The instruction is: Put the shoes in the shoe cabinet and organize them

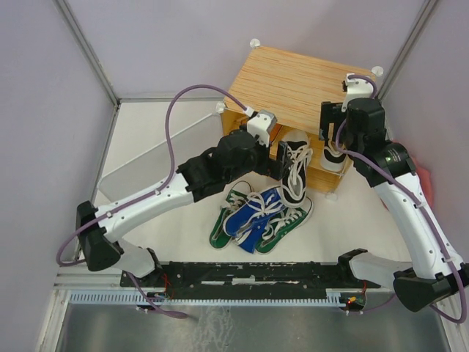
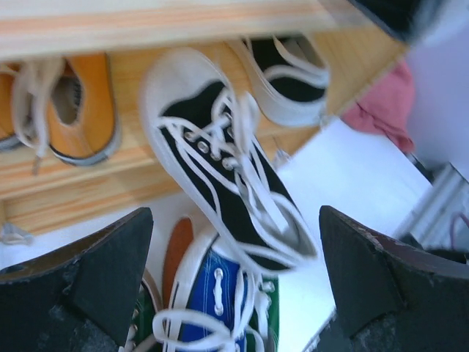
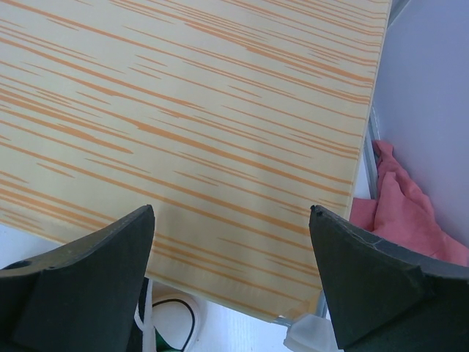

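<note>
One black-and-white shoe (image 1: 296, 176) leans toe-first into the front opening of the wooden shoe cabinet (image 1: 308, 81); its heel end slopes out over the blue shoes. The left wrist view shows this shoe (image 2: 198, 158) slanting off the shelf edge, untouched. Just left of it, my left gripper (image 1: 277, 160) stands open and empty. A second black-and-white shoe (image 1: 333, 156) sits inside, at the cabinet's right end. My right gripper (image 1: 327, 122) is open above the right part of the cabinet top, holding nothing. Orange shoes (image 2: 86, 110) occupy the shelf's left side.
Blue shoes (image 1: 253, 214) and green shoes (image 1: 286, 224) lie heaped on the floor before the cabinet. To the left stands a white panel (image 1: 165, 158). Red cloth (image 3: 407, 209) lies beyond the cabinet's right side. Floor at the front right is clear.
</note>
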